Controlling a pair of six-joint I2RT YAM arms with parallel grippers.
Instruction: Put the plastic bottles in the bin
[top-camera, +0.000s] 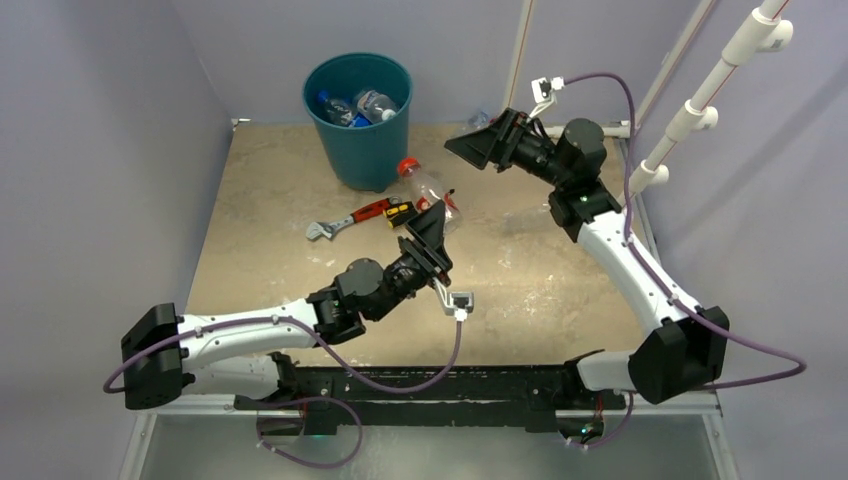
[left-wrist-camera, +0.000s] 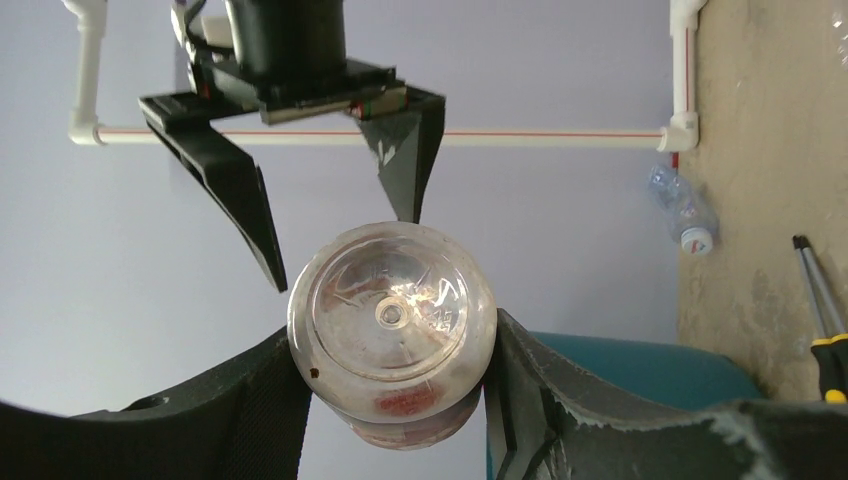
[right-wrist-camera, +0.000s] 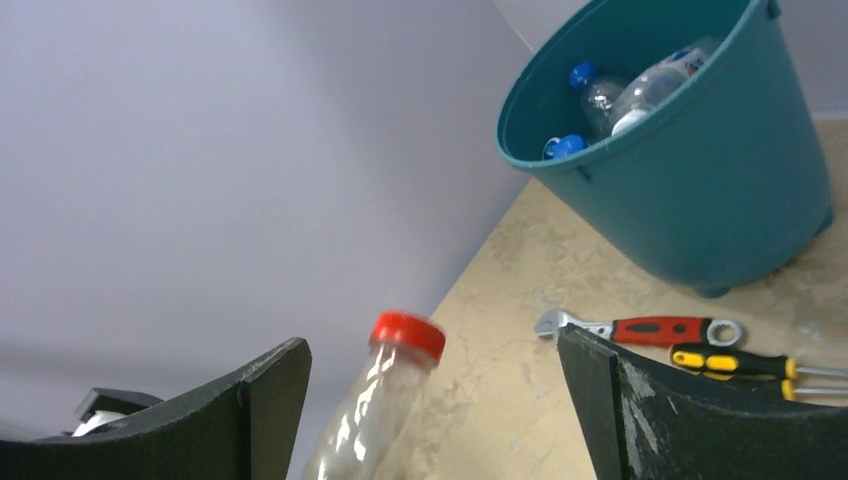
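My left gripper (top-camera: 428, 232) is shut on a clear bottle with a red cap, held above the table's middle; its round bottom (left-wrist-camera: 392, 300) fills the fingers in the left wrist view. My right gripper (top-camera: 475, 140) hangs open higher to the right, its fingers (left-wrist-camera: 225, 190) empty, with the held bottle just in front of it. The teal bin (top-camera: 355, 150) at the back holds several bottles (right-wrist-camera: 650, 95). Another plastic bottle (left-wrist-camera: 683, 210) lies on the table at the back, right of the bin, partly hidden by the right arm in the top view.
An adjustable wrench (top-camera: 340, 222) and screwdrivers (right-wrist-camera: 730, 362) lie on the table in front of the bin. White pipes (top-camera: 699, 105) run along the back and right side. The table's left part and front (top-camera: 530, 300) are clear.
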